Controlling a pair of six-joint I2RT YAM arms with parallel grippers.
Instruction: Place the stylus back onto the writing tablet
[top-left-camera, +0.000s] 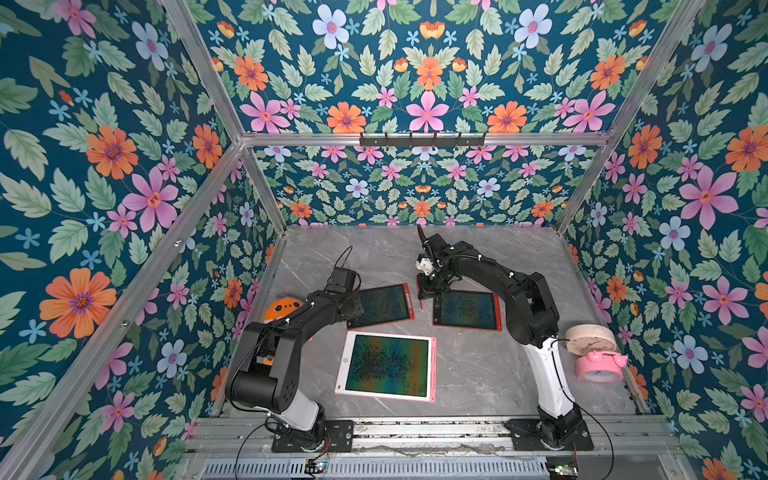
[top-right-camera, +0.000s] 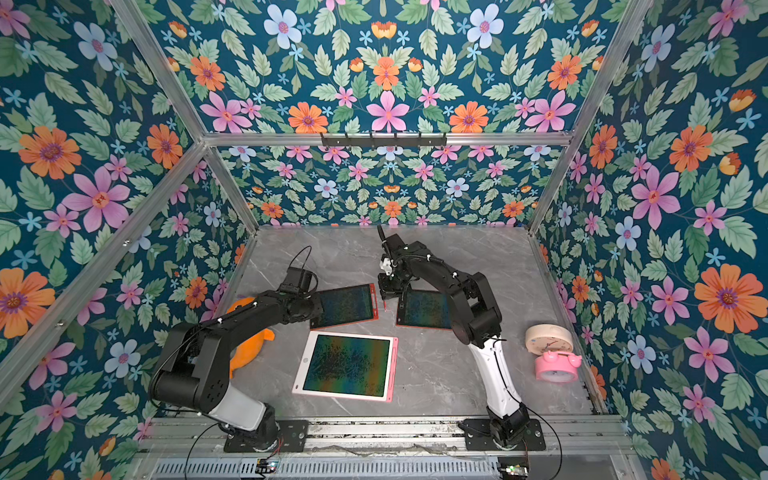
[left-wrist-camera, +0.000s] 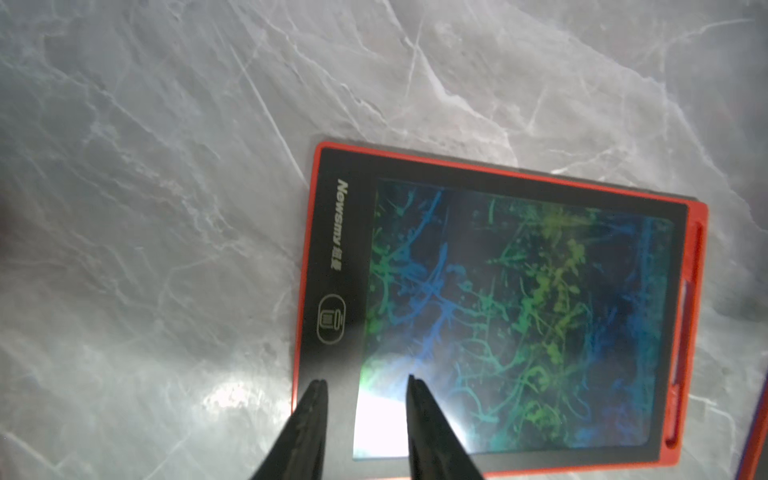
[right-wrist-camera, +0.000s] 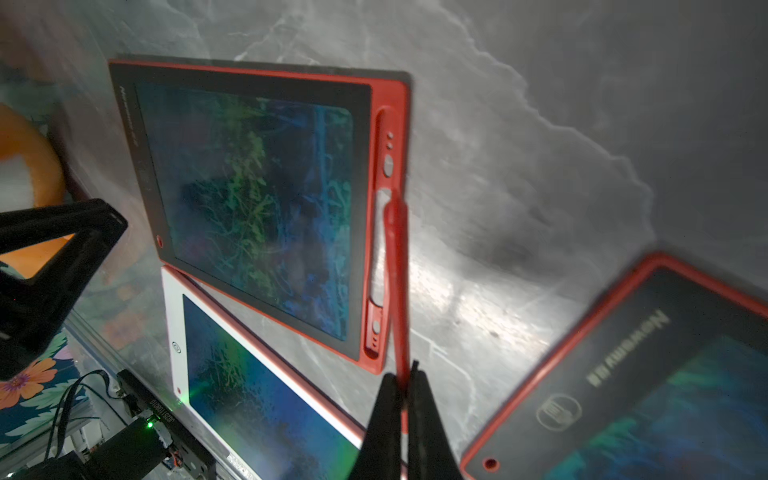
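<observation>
A red stylus (right-wrist-camera: 396, 272) is pinched in my right gripper, which is shut on it; it points toward the stylus slot at the end of a red-framed writing tablet (right-wrist-camera: 248, 208). In the left wrist view that tablet (left-wrist-camera: 512, 320) lies below my left gripper, whose fingers stand apart with nothing between them. Its side slot (left-wrist-camera: 682, 328) looks empty. My right gripper hangs between the two red tablets at centre.
A second red tablet (top-right-camera: 422, 308) lies right of centre, and a white tablet (top-left-camera: 385, 364) in front. An orange toy (top-right-camera: 248, 348) is at the left, two clocks (top-right-camera: 555, 364) at the right. The back of the table is clear.
</observation>
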